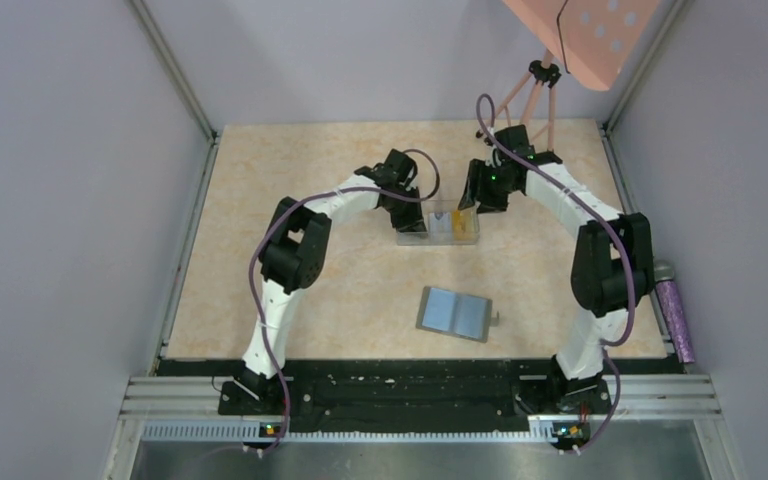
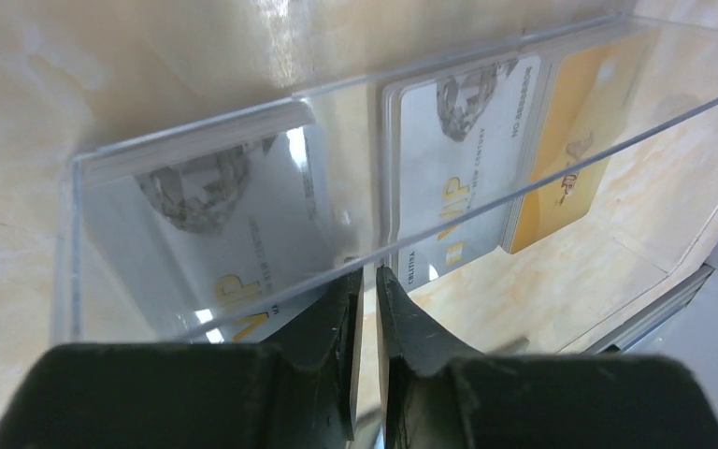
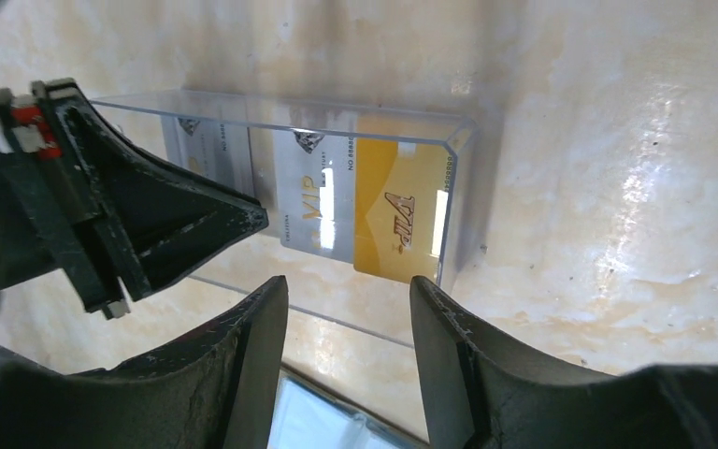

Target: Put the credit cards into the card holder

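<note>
A clear box [image 1: 438,242] lies on the table with bank cards in it. In the left wrist view, silver cards [image 2: 234,224] fill one end, more silver cards [image 2: 458,159] the middle, and gold cards [image 2: 575,122] the other end. My left gripper is at the box's near wall, its fingertips a narrow gap apart with no card visible between. Beyond the gold end my right gripper stands open and empty. A flat grey holder with two blue panels [image 1: 455,314] lies nearer the front.
Behind the right arm a pink tripod [image 1: 545,75] stands at the table's back edge. A purple cylinder [image 1: 674,315] lies along the right edge. Bare table surrounds the blue-panelled holder.
</note>
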